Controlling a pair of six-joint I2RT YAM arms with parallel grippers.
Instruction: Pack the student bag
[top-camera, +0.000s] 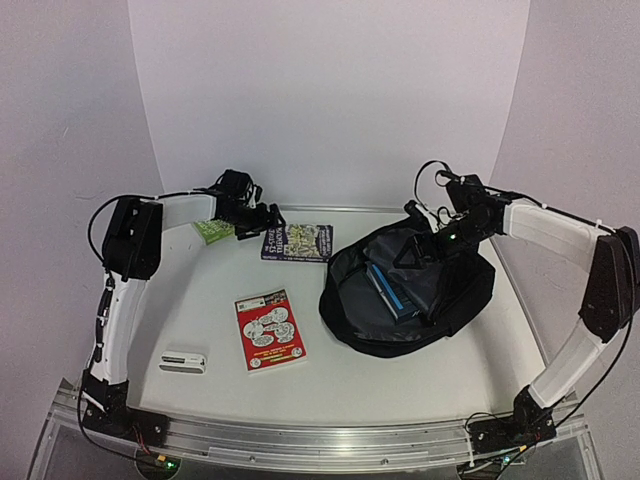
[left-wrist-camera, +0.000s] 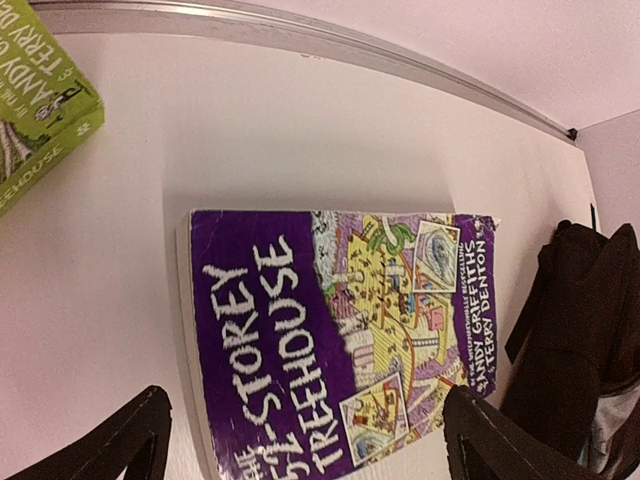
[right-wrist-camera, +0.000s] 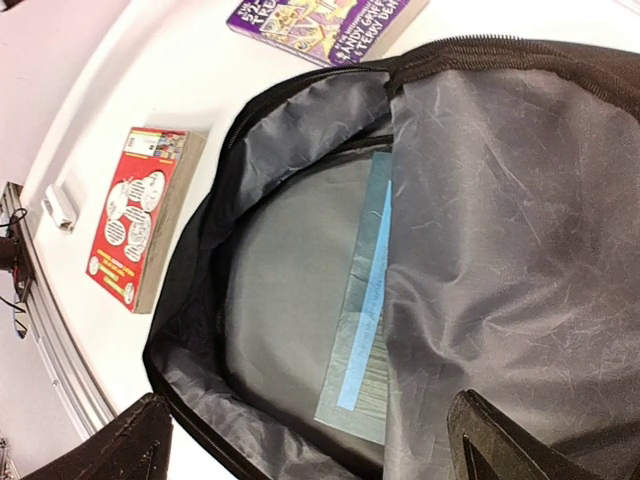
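Note:
The open black bag (top-camera: 365, 347) lies on the right of the table, a blue-striped book (top-camera: 390, 292) inside it. In the right wrist view, a grey flap partly covers that book (right-wrist-camera: 357, 340). Above the bag's opening, my right gripper (top-camera: 418, 250) is open and empty. My left gripper (top-camera: 261, 224) stands open at the left end of the purple treehouse book (left-wrist-camera: 350, 330), which lies flat between its spread fingers in the left wrist view, ungripped. A green book (left-wrist-camera: 35, 95) lies further left, partly hidden by the left arm in the top view.
A red book (top-camera: 270, 330) lies flat at the table's middle, left of the bag. Near the front left is a small white object (top-camera: 183, 362). A metal rail (left-wrist-camera: 350, 45) and wall bound the back. The front left table is mostly clear.

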